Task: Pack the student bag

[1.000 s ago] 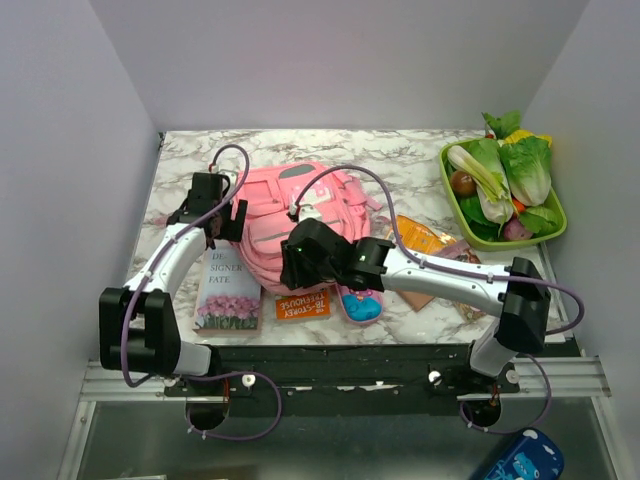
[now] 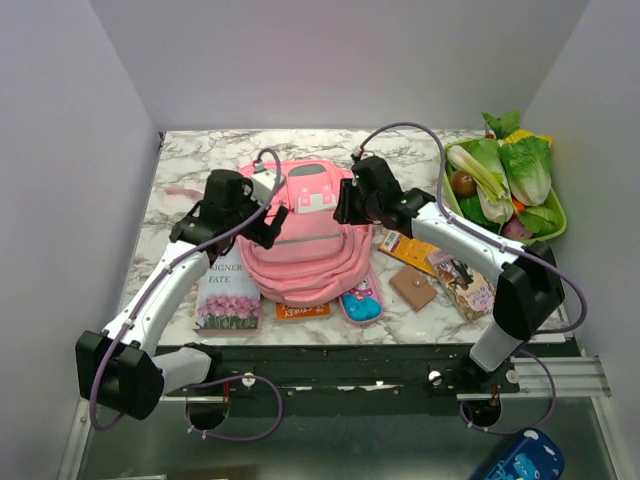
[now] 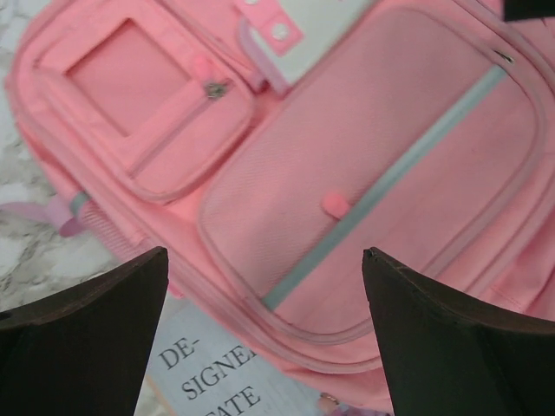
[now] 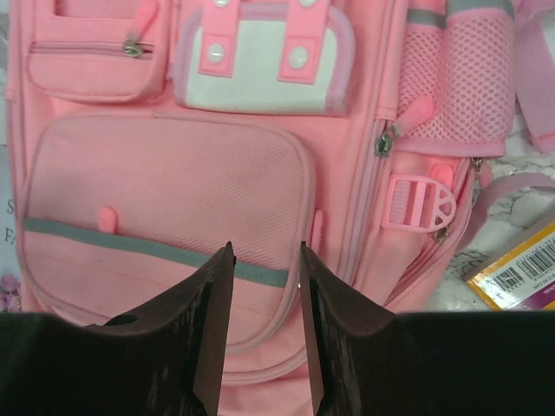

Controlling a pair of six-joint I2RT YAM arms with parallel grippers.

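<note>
A pink student bag (image 2: 310,275) lies flat at mid-table, front pocket (image 4: 191,165) facing up and its zips closed. My left gripper (image 2: 275,228) stands open above its left part; in the left wrist view the fingers (image 3: 95,334) are wide apart with nothing between them. Over the bag's right side is my right gripper (image 2: 343,203). Its fingers (image 4: 204,325) are a narrow gap apart, and pink cloth shows through that gap. Whether they pinch any cloth cannot be made out. A flowered book (image 2: 227,300) lies left of the bag, and an orange book (image 2: 300,310) is partly under its lower edge.
A pink-and-blue pencil case (image 2: 361,304) touches the bag's lower right. Further right are a brown notebook (image 2: 413,288), an orange packet (image 2: 403,249) and another book (image 2: 468,288). A green vegetable basket (image 2: 560,217) fills the right rear. The back middle is clear.
My left gripper has moved right, from the bag's left edge to over the bag. The right gripper has gone right and farther back. The bag's lower edge now covers more of the orange book.
</note>
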